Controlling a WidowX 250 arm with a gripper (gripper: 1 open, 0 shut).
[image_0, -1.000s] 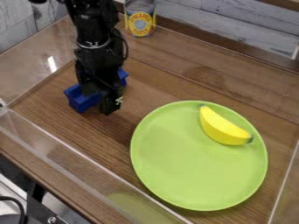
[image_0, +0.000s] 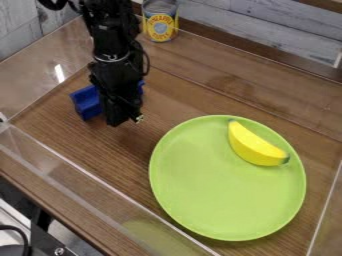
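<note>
My black gripper (image_0: 123, 106) hangs low over the table at the upper left, in front of a blue object (image_0: 86, 101) that it partly hides. Whether its fingers are open or shut, and whether they touch the blue object, is hard to make out.
A green plate (image_0: 221, 205) with a yellow banana (image_0: 257, 147) fills the right front. A can with a yellow label (image_0: 160, 22) stands at the back by the white boards. The wooden table (image_0: 227, 80) is bare between them; a clear edge runs along the front left.
My gripper has shifted slightly right, and less of the blue object shows behind it than before.
</note>
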